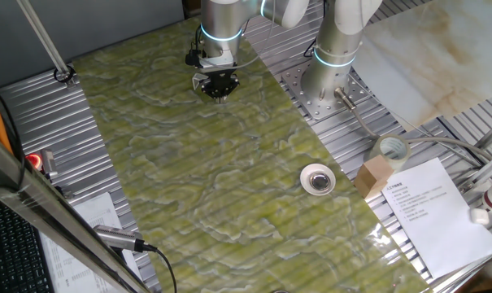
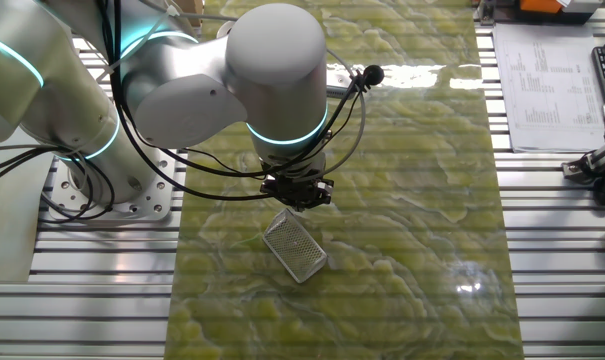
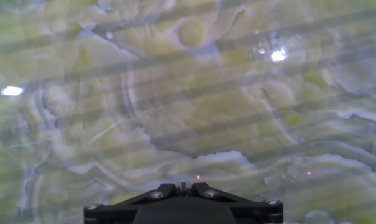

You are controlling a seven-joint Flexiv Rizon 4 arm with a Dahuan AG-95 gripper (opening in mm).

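My gripper (image 1: 221,98) points down over the far part of the green marbled sheet (image 1: 197,187). In the wrist view its two fingertips (image 3: 169,188) meet at the bottom edge, so it is shut, with nothing showing between them. A pale, mesh-faced rectangular piece (image 2: 294,246) lies on the sheet, just beside the gripper in exterior view 2; exterior view 1 does not show it. Toward the sheet's right side sits a white round dish (image 1: 307,182) with a shiny round metal item (image 1: 320,181) in its centre. Only bare sheet appears ahead of the fingers in the wrist view.
Off the sheet's right edge are a wooden block (image 1: 374,176), a tape roll (image 1: 392,149) and a printed paper (image 1: 441,216). A metal post (image 1: 46,195) and a keyboard (image 1: 14,244) stand at the left. Mid-sheet is largely clear. Another round thing is cut off at the bottom.
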